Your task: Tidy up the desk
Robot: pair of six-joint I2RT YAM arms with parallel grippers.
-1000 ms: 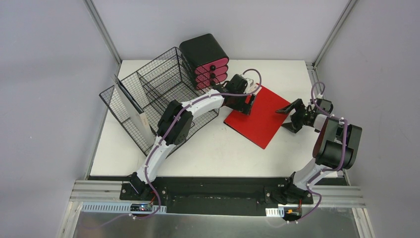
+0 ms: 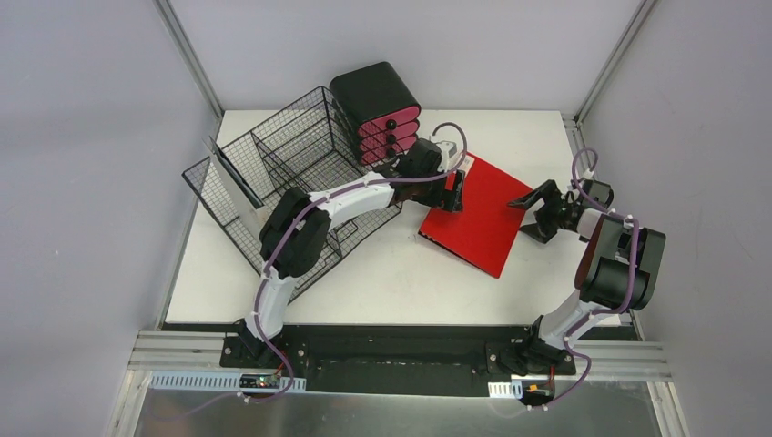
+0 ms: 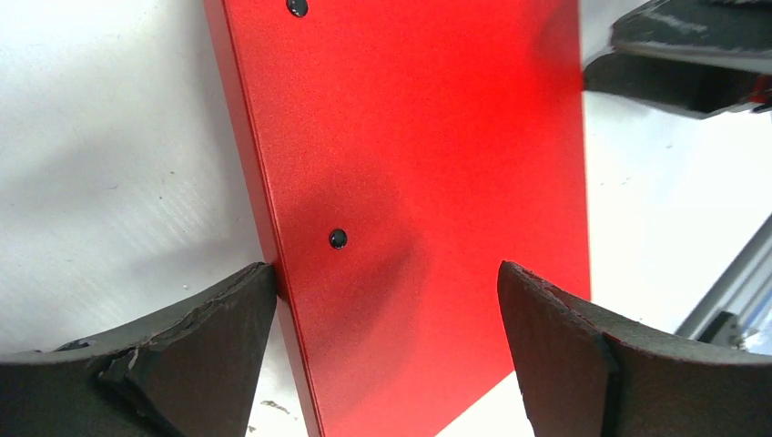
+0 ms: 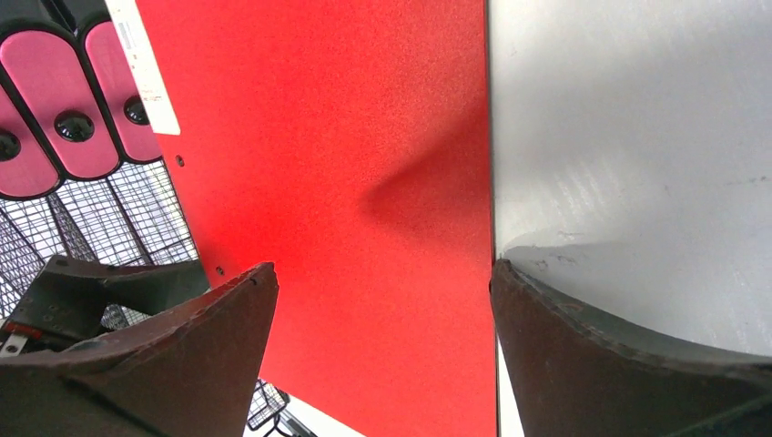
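Observation:
A red binder [image 2: 478, 228] lies flat on the white desk [image 2: 401, 282]. My left gripper [image 2: 449, 194] is open over its left side; in the left wrist view one finger touches the binder's spine [image 3: 255, 164] and the other is over the red cover. My right gripper [image 2: 533, 214] is open at the binder's right edge, one finger over the cover [image 4: 382, 109] and the other at the edge.
A wire rack [image 2: 209, 196] holding an upright white folder [image 2: 238, 196] fills the left side. A black box with pink drawers [image 2: 373, 91] stands at the back. Bare desk lies behind and in front of the binder.
My left gripper and arm have shifted slightly left and toward the front. The binder's front corner has swung toward the front and right. The right arm has stayed put.

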